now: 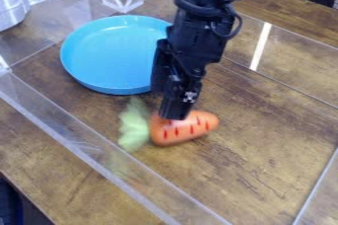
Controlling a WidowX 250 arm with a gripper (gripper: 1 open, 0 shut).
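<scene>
A toy carrot with an orange body and pale green leaves rests on the wooden surface in the middle of the view, its leaves pointing left. The black gripper stands just above and behind it, open, its lower parts close over the carrot; whether they touch it is hard to tell. A blue plate sits behind and left of the gripper, partly hidden by it.
Clear plastic edging runs along the left side and another clear edge crosses the right. The wooden surface is bare at the front and right.
</scene>
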